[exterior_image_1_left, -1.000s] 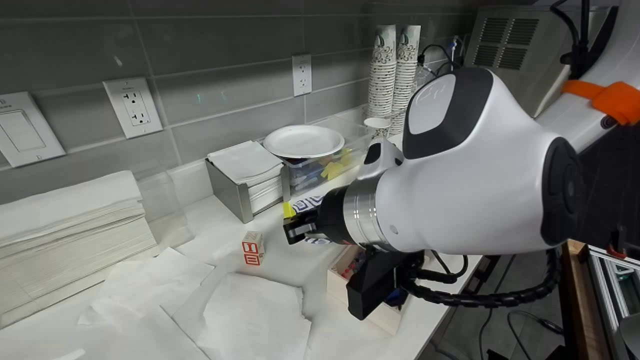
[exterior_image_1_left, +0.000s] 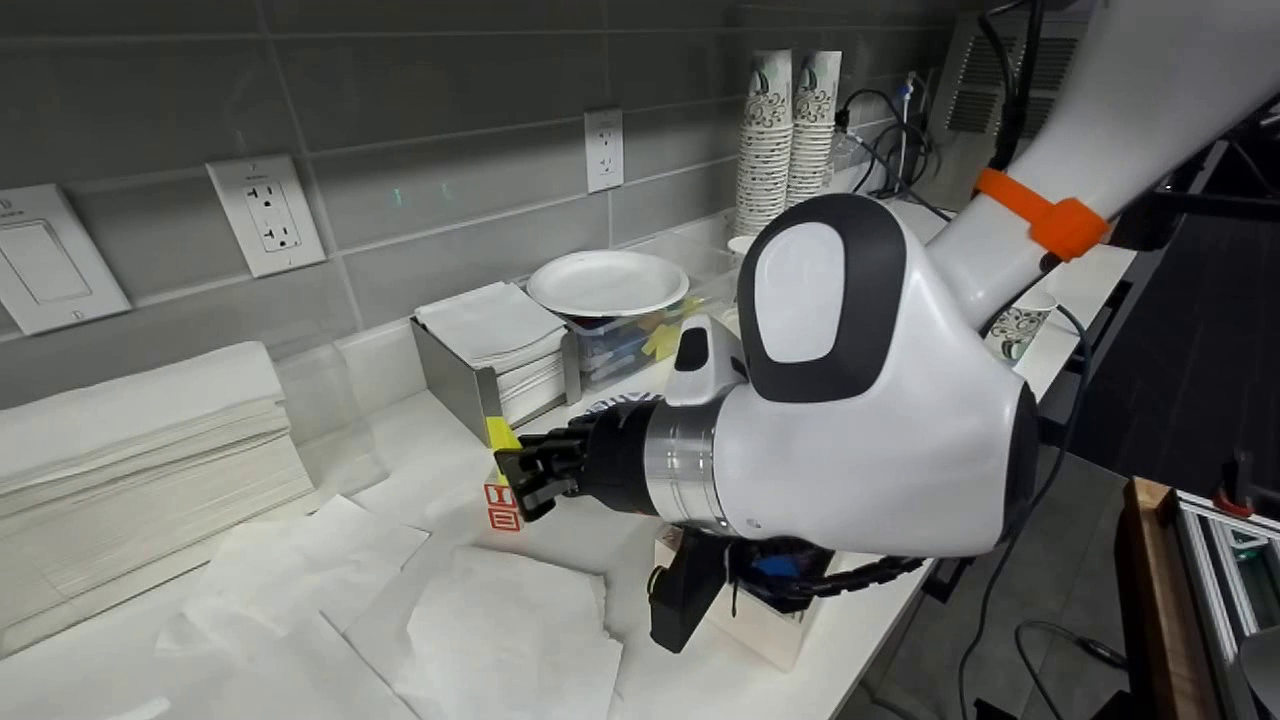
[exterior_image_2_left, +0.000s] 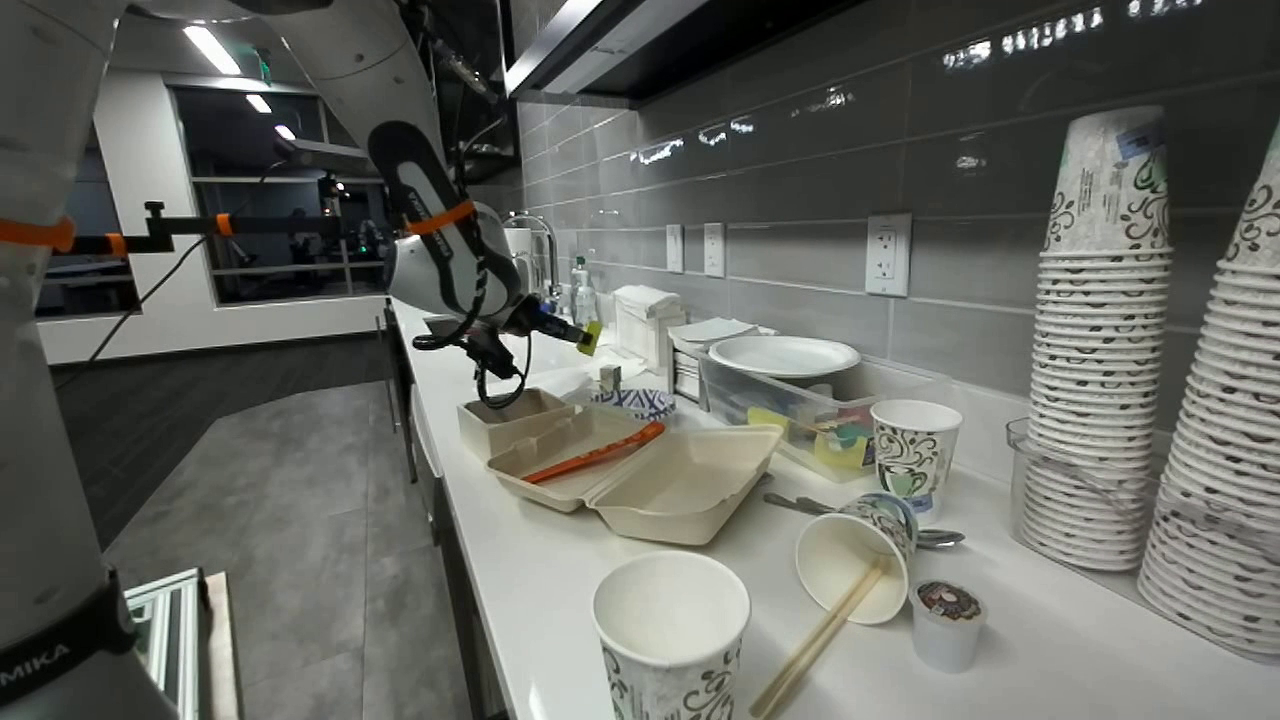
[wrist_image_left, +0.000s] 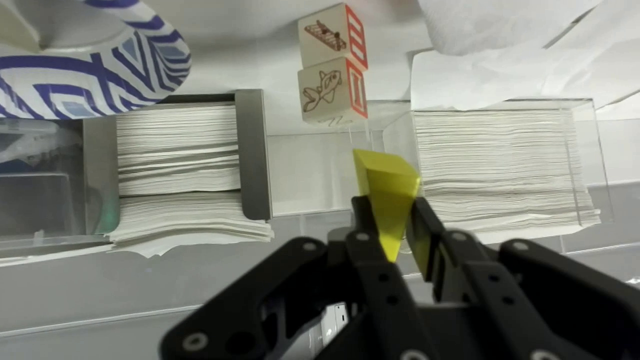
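Note:
My gripper is shut on a yellow block (wrist_image_left: 390, 183) with slanted sides, which juts out past the fingertips. Two wooden blocks with red-framed faces and brown drawings stand stacked on the counter: the upper block (wrist_image_left: 331, 37) shows a fish, the lower block (wrist_image_left: 328, 90) a ladder-like picture. In exterior view 1 the yellow block (exterior_image_1_left: 501, 438) appears at the top of the stack (exterior_image_1_left: 503, 506), its lower part partly covered by the fingers. From these views I cannot tell whether it touches the stack. In exterior view 2 the yellow block (exterior_image_2_left: 589, 337) shows above the counter.
A metal napkin holder (exterior_image_1_left: 458, 374) and a clear bin with paper towels (exterior_image_1_left: 132, 456) stand by the wall. Loose paper sheets (exterior_image_1_left: 516, 624) lie in front of the stack. A patterned bowl (wrist_image_left: 144, 66) and an open takeout box (exterior_image_2_left: 684, 480) are nearby.
In exterior view 1 my arm has moved left, carrying the yellow block from right of the stack to the stack's top area. The stacked blocks stay in place.

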